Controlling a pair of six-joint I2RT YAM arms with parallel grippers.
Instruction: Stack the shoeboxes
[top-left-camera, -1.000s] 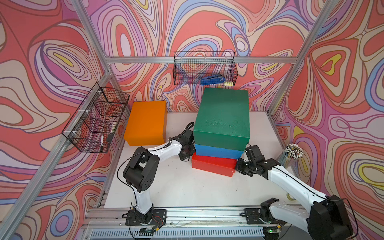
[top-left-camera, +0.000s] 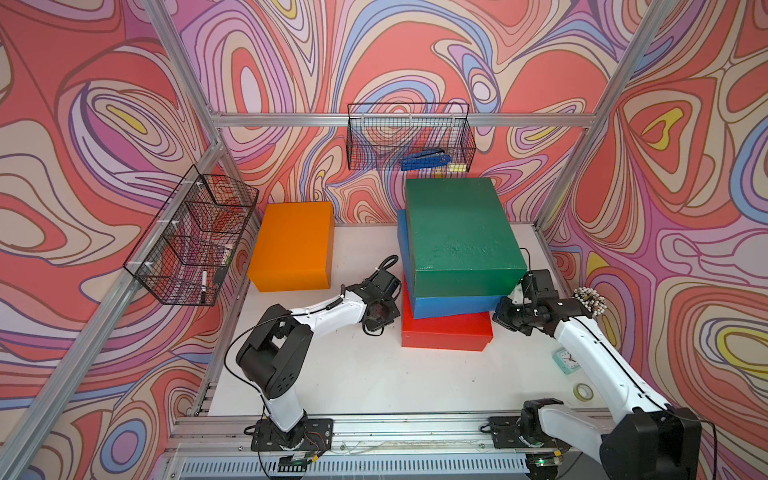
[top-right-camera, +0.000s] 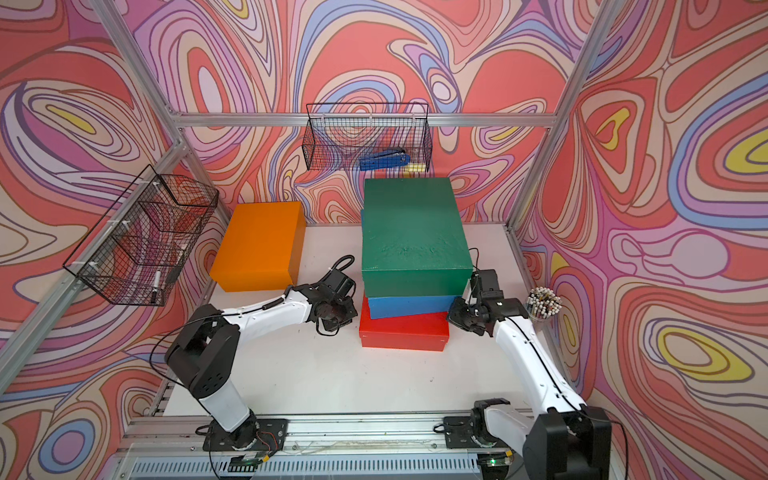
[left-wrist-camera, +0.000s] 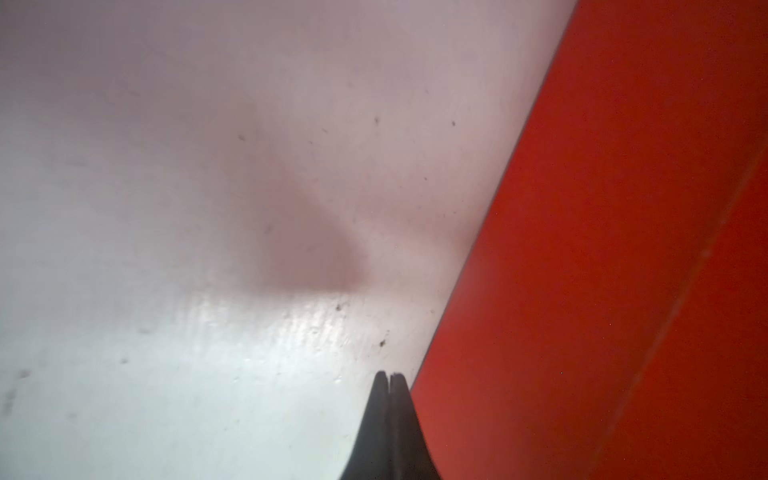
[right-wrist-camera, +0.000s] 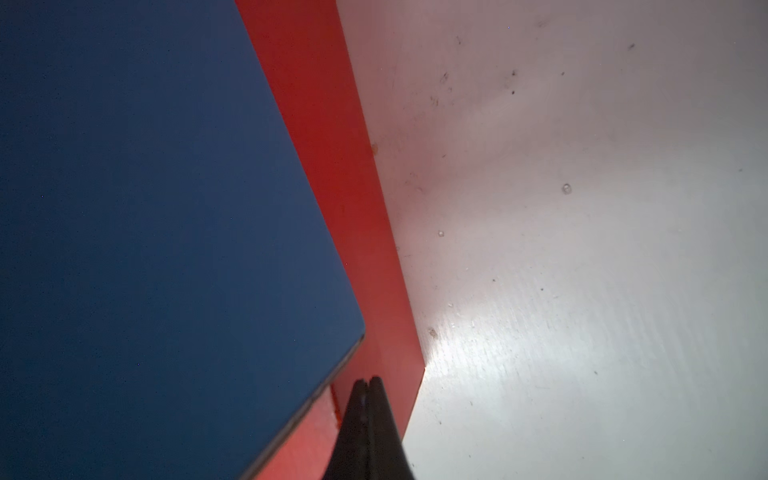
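Observation:
A red shoebox (top-left-camera: 445, 336) lies on the table as the bottom of a stack. On it rests a blue shoebox (top-left-camera: 455, 305), turned a little against it, and the green shoebox (top-left-camera: 460, 232) tops both. Apart from them, the orange shoebox (top-left-camera: 291, 244) lies at the back left. My left gripper is shut, close beside the red box's left side, nothing showing between its fingers. At the right side my right gripper is shut too, near the front corners of the red and blue boxes; contact cannot be told.
A full pencil holder (top-left-camera: 589, 301), a small clock (top-left-camera: 565, 360) and a tape roll (top-left-camera: 583, 391) stand along the right edge. Wire baskets (top-left-camera: 192, 240) hang at the left and back. Free table lies in front of the stack and between it and the orange box.
The stack has shifted to the right and turned, its red box now squarer to the table's front edge. Both arms moved right with it, the left gripper also toward the front.

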